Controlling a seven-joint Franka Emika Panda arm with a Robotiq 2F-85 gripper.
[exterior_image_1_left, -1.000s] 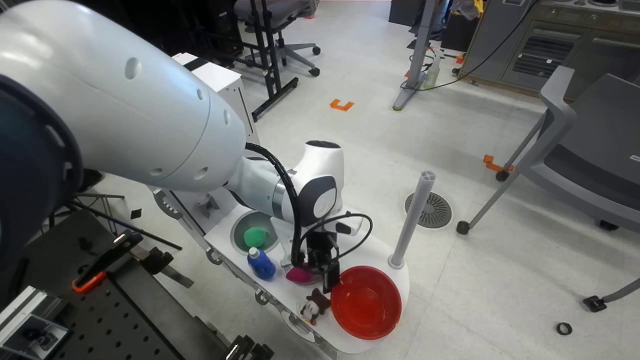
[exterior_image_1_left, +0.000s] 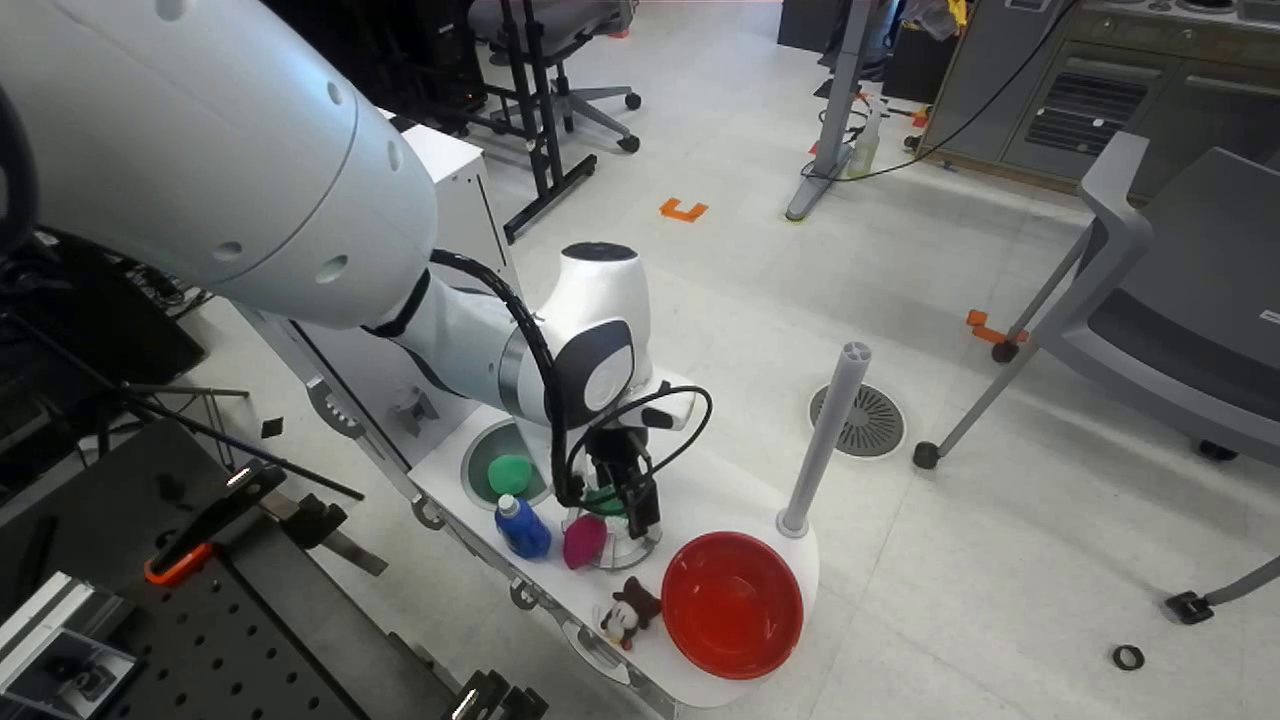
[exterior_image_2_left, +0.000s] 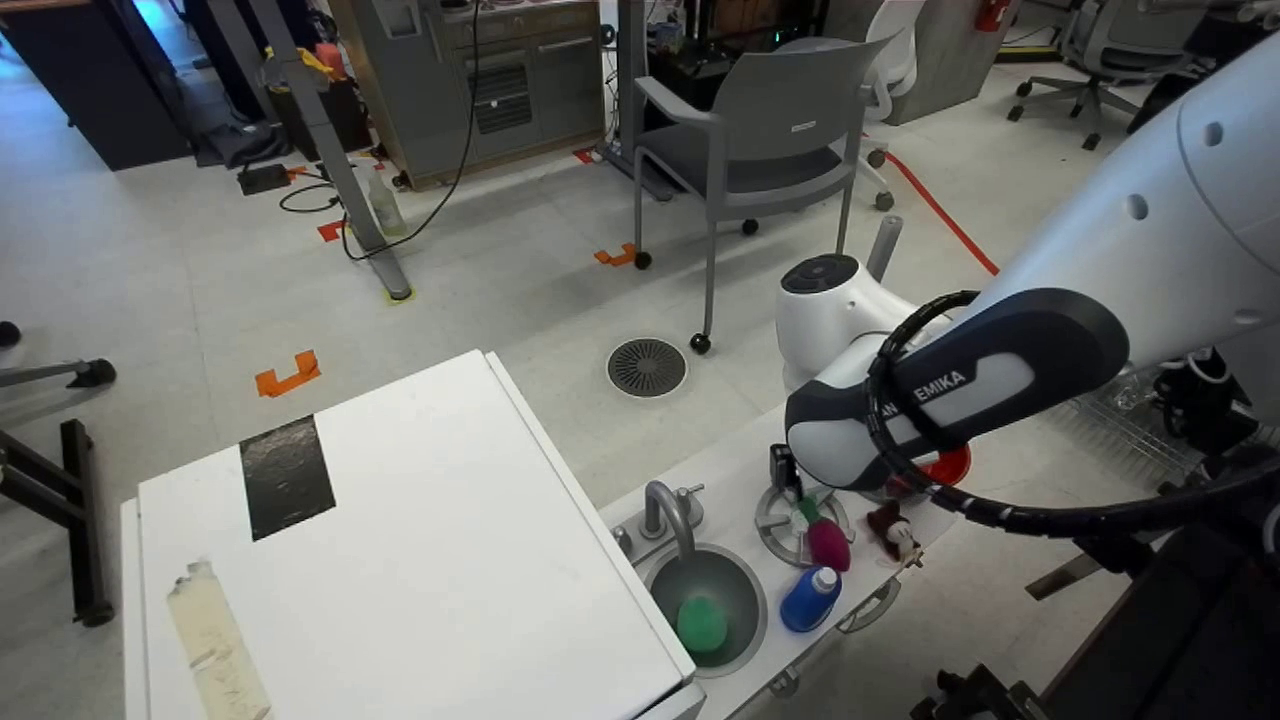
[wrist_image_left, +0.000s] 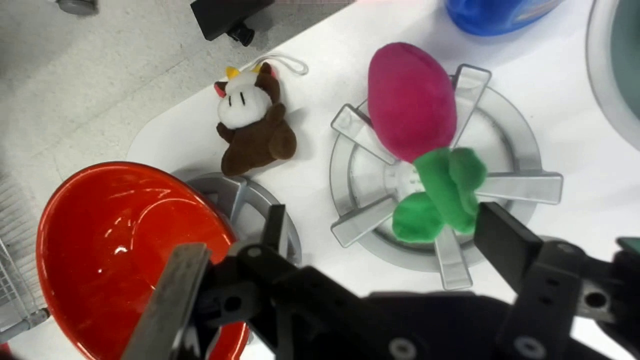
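My gripper stands open above the counter, its two black fingers wide apart with nothing held. In the wrist view, a plush toy with a magenta body (wrist_image_left: 411, 102) and green leafy top (wrist_image_left: 447, 189) lies across a grey burner. The right finger (wrist_image_left: 507, 246) appears right beside the green part; whether they touch cannot be told. A brown and white plush animal (wrist_image_left: 258, 123) lies left of the burner. A red bowl (wrist_image_left: 135, 222) stands at the left of that view, partly behind the left finger.
A blue bottle (exterior_image_1_left: 523, 528) stands near the counter's front edge, beside the magenta plush. The sink (exterior_image_2_left: 740, 588) holds a green round object (exterior_image_2_left: 702, 624), and its faucet (exterior_image_2_left: 669, 514) rises behind. A grey post (exterior_image_1_left: 825, 438) stands behind the red bowl.
The arm and gripper have moved leftward in exterior view 1, away from the red bowl and toward the sink. More of the magenta plush shows now. The objects appear to stay put, except the magenta plush, which has shifted and turned.
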